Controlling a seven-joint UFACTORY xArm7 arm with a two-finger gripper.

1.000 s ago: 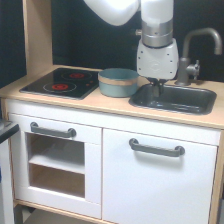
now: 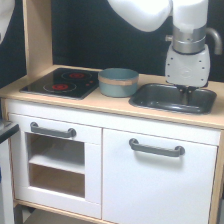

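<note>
A grey-green pot (image 2: 118,84) stands upright on the wooden counter, between the stovetop and the sink. My white arm reaches in from the top, and its gripper (image 2: 184,92) points down over the dark sink (image 2: 147,97), to the right of the pot and apart from it. The dark fingers are small against the basin, so I cannot tell whether they are open or shut. Nothing clearly shows between them.
The black stovetop (image 2: 62,83) lies at the left of the counter. Beside my gripper, the grey faucet (image 2: 216,42) is partly covered by the arm. Below, a white cabinet door (image 2: 155,185) with a grey handle (image 2: 157,148) is closed.
My arm and gripper have shifted to the right, from close beside the pot to farther over the sink, covering part of the faucet. The pot looks unmoved.
</note>
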